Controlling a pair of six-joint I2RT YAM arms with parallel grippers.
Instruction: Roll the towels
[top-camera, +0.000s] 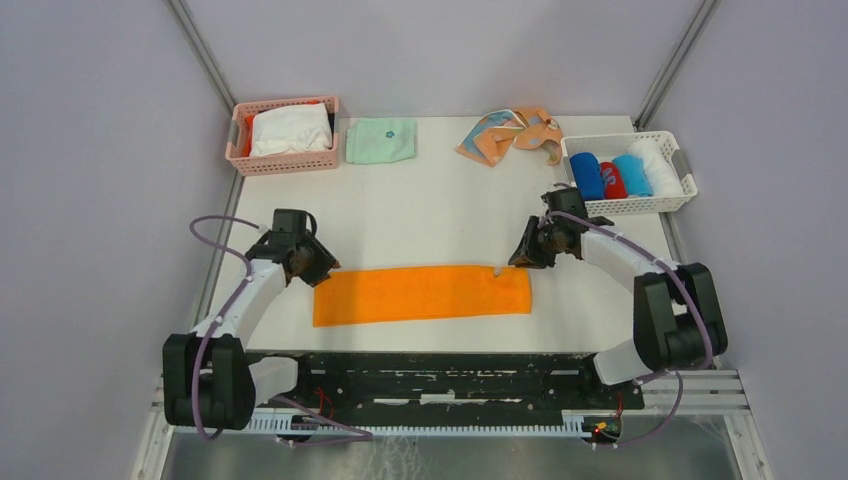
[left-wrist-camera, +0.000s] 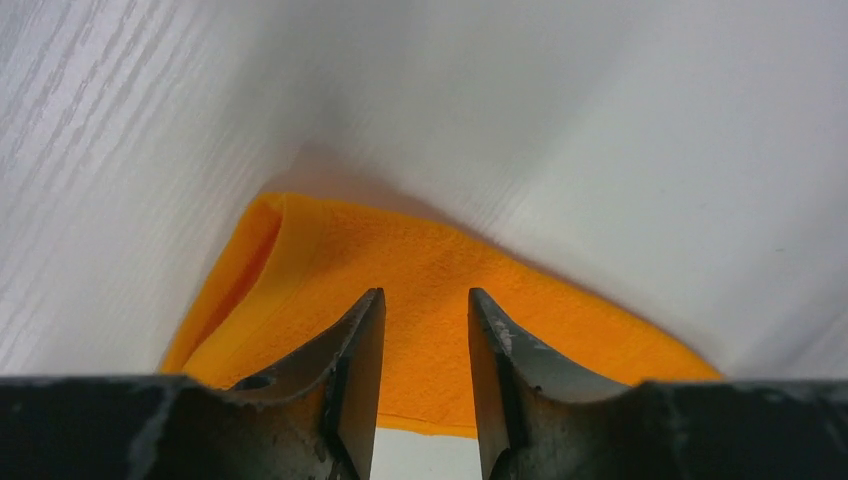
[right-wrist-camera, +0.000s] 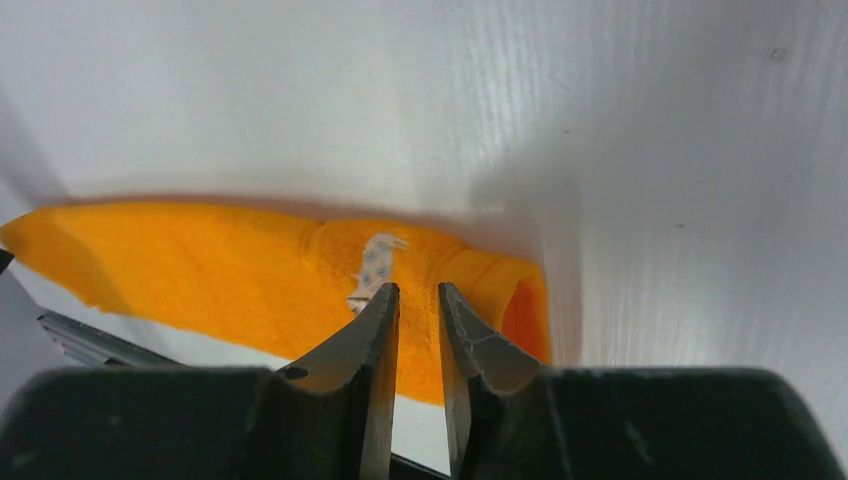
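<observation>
An orange towel (top-camera: 420, 295) lies folded into a long flat strip near the table's front edge. At its far left corner hovers my left gripper (top-camera: 330, 272), part open; in the left wrist view the towel (left-wrist-camera: 400, 260) shows beyond and between the parted fingers. Above the far right corner stands my right gripper (top-camera: 522, 262), with a narrow gap between its fingers. A pale label (right-wrist-camera: 376, 268) sits on the towel just beyond those fingertips in the right wrist view. Neither gripper appears to pinch the cloth.
The pink basket (top-camera: 290, 160) at back left holds white and red cloths. A white basket (top-camera: 640, 205) at back right holds several rolled towels. Between them lie a green towel (top-camera: 381, 141) and a crumpled patterned cloth (top-camera: 512, 134). The table's middle is clear.
</observation>
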